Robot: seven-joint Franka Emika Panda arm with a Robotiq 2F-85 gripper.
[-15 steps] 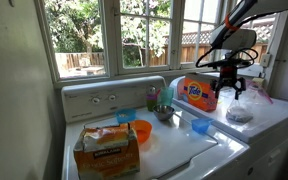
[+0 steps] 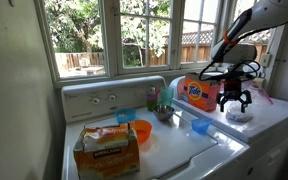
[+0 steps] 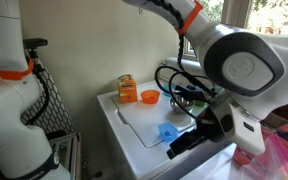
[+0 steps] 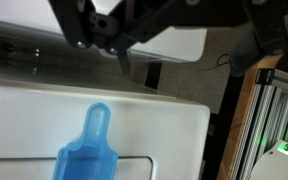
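Note:
My gripper (image 2: 234,103) stands open at the right, in front of the orange detergent box. In the wrist view its dark fingers (image 4: 121,62) are spread wide, with nothing between them. A light-blue scoop (image 4: 86,160) lies on the white machine top, handle towards the gripper, at the lower left of that view. The same blue scoop (image 2: 200,126) is seen left of the gripper and apart from it. An orange bowl (image 2: 141,130), a metal bowl (image 2: 164,113) and a blue container (image 2: 126,116) stand on the white machine top.
A Kirkland box (image 2: 107,151) stands at the front left. The orange Tide box (image 2: 198,92) is by the window, behind the gripper. A white bundle (image 2: 238,112) lies beside the gripper. Bare white surface (image 2: 174,150) lies in the middle.
My gripper has come down a little, and its fingers are still spread wide. The objects on the machine top have not moved.

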